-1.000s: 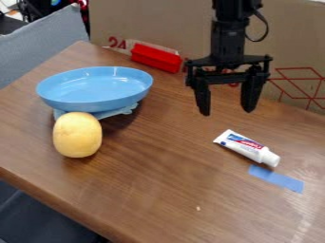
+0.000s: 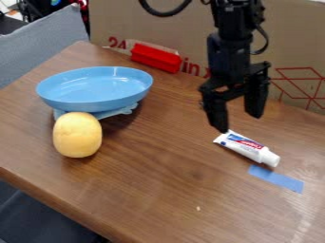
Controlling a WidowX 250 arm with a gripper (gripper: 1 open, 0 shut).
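Observation:
My black gripper (image 2: 235, 112) hangs open above the table, just over and behind the white toothpaste tube (image 2: 248, 148), with nothing visible between its fingers. The tube lies flat at the right, cap toward the front right, beside a strip of blue tape (image 2: 277, 178).
A blue bowl (image 2: 95, 87) on a light blue support stands at the left, a yellow potato-like object (image 2: 78, 136) in front of it. A red box (image 2: 156, 57) lies at the back against cardboard (image 2: 298, 66). The middle and front of the table (image 2: 165, 190) are clear.
The gripper has moved down toward the toothpaste tube and turned, its fingers now appearing closer together in this view. The objects on the table have not moved.

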